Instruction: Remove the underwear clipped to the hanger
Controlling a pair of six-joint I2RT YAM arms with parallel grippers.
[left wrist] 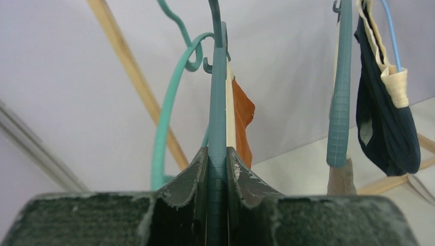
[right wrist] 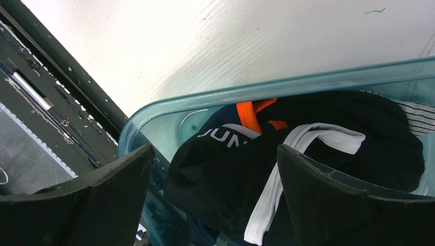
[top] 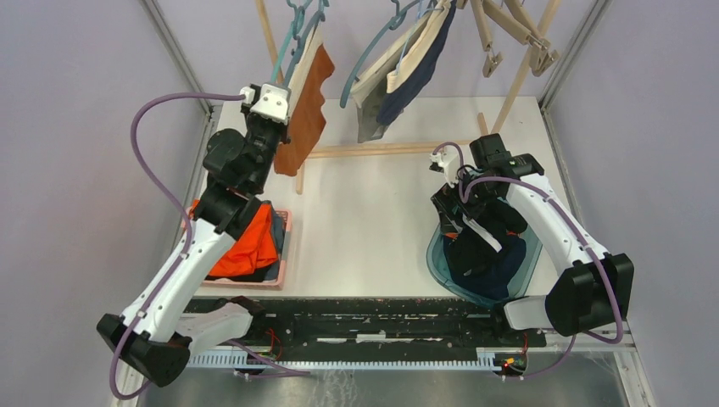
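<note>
My left gripper is shut on the end of a teal hanger (left wrist: 218, 92), which runs up and away between its fingers. An orange-brown pair of underwear (top: 305, 110) with a cream waistband hangs from that hanger, partly hidden behind it in the left wrist view. Further right, a grey pair (top: 370, 110) and a navy pair (top: 421, 68) hang from other hangers. Low over the teal basket (right wrist: 246, 94), my right gripper stands open, and no cloth is pinched between its fingers. Black clothes (right wrist: 220, 182) with white trim lie in that basket.
A pink basket (top: 287, 246) with orange and dark cloth stands at the left, under my left arm. Wooden rack poles (top: 390, 150) cross the back, and beige wooden hangers (top: 509, 30) hang at the upper right. Mid-table is clear.
</note>
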